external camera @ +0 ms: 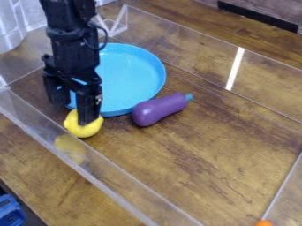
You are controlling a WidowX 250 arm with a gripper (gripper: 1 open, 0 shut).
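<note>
My black gripper (73, 99) hangs over the left part of a blue plate (139, 71), low and just above a yellow toy (83, 124) that lies on the wooden surface at the plate's near edge. The gripper is open; whether its fingers touch the yellow toy is hard to tell. A purple eggplant toy (158, 110) lies to the right of the yellow one, beside the plate.
The wooden surface (213, 168) is mostly clear to the right and front. A clear plastic edge runs diagonally across the lower left. A small orange object (264, 222) sits at the bottom right, a blue object (7, 212) at the bottom left.
</note>
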